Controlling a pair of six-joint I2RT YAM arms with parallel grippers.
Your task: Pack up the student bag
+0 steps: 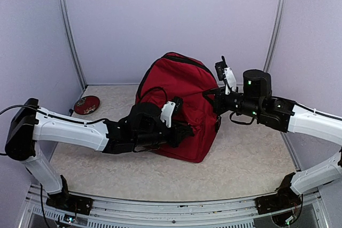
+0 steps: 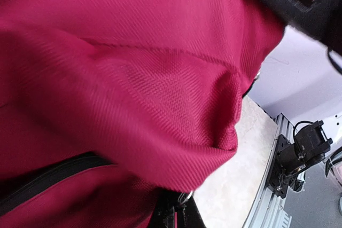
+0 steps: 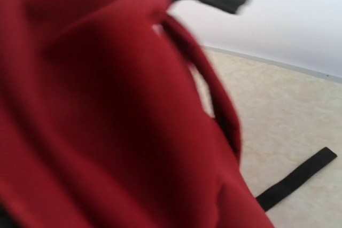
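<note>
A red backpack (image 1: 176, 78) with a black zipper stands upright in the middle of the table. My left gripper (image 1: 184, 132) is shut at its lower front; in the left wrist view its fingertips (image 2: 181, 209) are partly under a fold of red fabric beside a black zipper (image 2: 64, 166), and what is between them is unclear. My right gripper (image 1: 211, 94) is at the backpack's upper right side, shut on its fabric. The right wrist view shows blurred red cloth (image 3: 107, 105) and black straps (image 3: 296, 177); the fingers are not visible there.
A round dark-red object (image 1: 86, 105) lies at the back left of the table. The front strip of the table and its back right are clear. Walls stand at the back and sides.
</note>
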